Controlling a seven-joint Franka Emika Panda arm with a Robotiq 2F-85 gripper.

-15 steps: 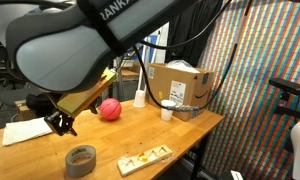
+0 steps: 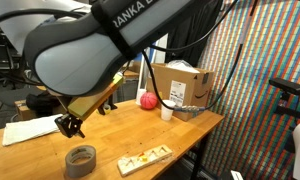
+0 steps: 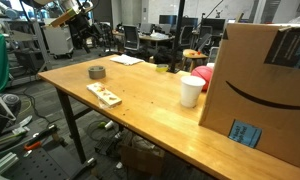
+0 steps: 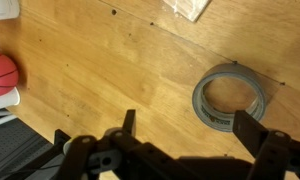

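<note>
My gripper is open above the table, its fingers apart and nothing between them. In the wrist view a grey tape roll [image 4: 199, 101] lies flat, just ahead of the right finger and apart from it. Exterior view 1 has the roll [image 2: 80, 172] near the front table edge, with the gripper [image 2: 70, 125] above and behind it. A red ball [image 2: 147, 101] is farther back by the cardboard box, and shows at the left edge of the wrist view [image 4: 2, 72]. The second exterior view has the roll [image 3: 97, 72] at the far end of the table.
A pale, flat tray-like piece [image 2: 145, 160] lies right of the roll. A white cup [image 3: 191, 92] stands near a large cardboard box [image 3: 260, 95]. White paper or cloth [image 2: 28, 131] lies at the left. The middle of the table [image 3: 140, 90] is clear.
The red ball has shifted to the right and back, toward the cardboard box. My arm and gripper have moved slightly to the right. The tape roll and the pale tray stay put.
</note>
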